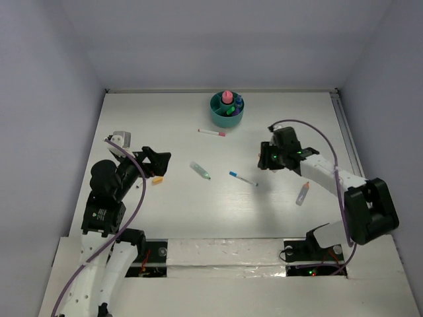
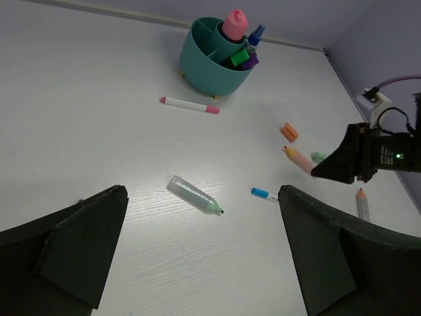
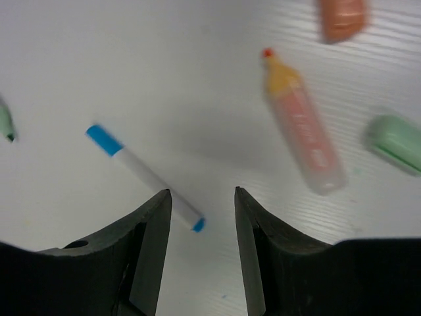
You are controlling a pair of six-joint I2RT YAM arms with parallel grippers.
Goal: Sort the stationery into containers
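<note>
A teal holder [image 1: 225,121] at the back holds a pink-topped item [image 1: 227,97] and several blue, green and purple ones. In front of it lies a white marker with pink ends [image 2: 189,105]. A green-tipped clear marker [image 2: 194,195] and a white pen with blue ends [image 3: 148,172] lie mid-table. My right gripper hangs above the table with its fingers apart and nothing between them. Ahead of it are an orange-capped marker [image 3: 304,125], an orange piece [image 3: 342,18] and a green piece [image 3: 396,143]. At the left, my left gripper is open and empty.
A grey marker with an orange tip [image 1: 303,193] lies at the right, near the right arm. Beside the left gripper sits a small yellow-orange piece [image 1: 157,179]. The back left of the table is clear, and walls rise around it.
</note>
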